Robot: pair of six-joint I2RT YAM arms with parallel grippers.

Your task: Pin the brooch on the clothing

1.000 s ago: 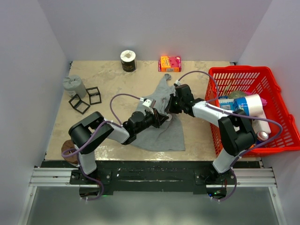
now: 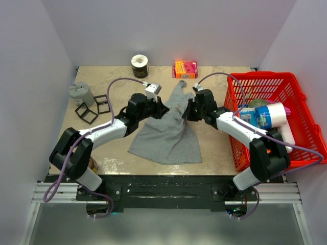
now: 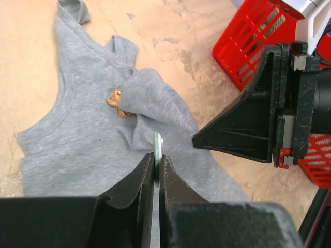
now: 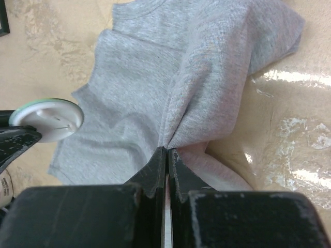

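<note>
A round white brooch (image 4: 47,119) with a green rim is between the fingertips of my left gripper (image 2: 165,109). Edge-on, the brooch (image 3: 156,150) stands upright in the left wrist view, a thin pin jutting from its right side. Grey clothing (image 2: 166,143) lies spread over the table, and its right part is bunched into a raised fold (image 4: 214,98). My right gripper is shut at the lower end of that fold, pinching the cloth. A clear gap separates the brooch from the fold.
A small golden piece (image 3: 115,101) rests on the clothing beside the fold. To the right stands a red basket (image 2: 235,102) filled with items. A colourful box (image 2: 185,69) and a dark can (image 2: 140,66) sit at the back; black frames (image 2: 87,113) are at left.
My left gripper has drawn back to the left and toward the table's far side, away from the right gripper, carrying the brooch. The right gripper has stayed almost in place at the cloth.
</note>
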